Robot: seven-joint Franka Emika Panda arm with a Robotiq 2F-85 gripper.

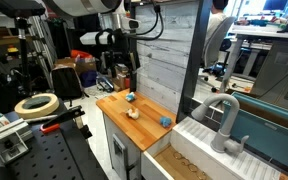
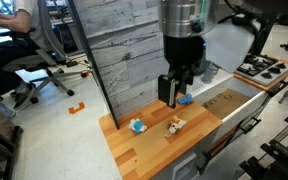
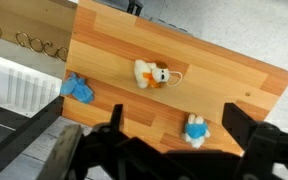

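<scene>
Three small toys lie apart on the wooden board. In the wrist view, a white-and-orange toy with a thin loop is near the middle. A blue toy lies at the left, and a blue-and-white toy at the lower right. Exterior view 2 has the blue-and-white toy left of the white-and-orange one, with the blue one farther back. Above the board hangs my gripper, open and pointing down, its fingers wide apart with nothing between them.
A white open drawer with a wooden bottom adjoins the board. Behind the board stand a pale plank wall and a dark post. A white lamp-like fixture is at the right, a tape roll at the left.
</scene>
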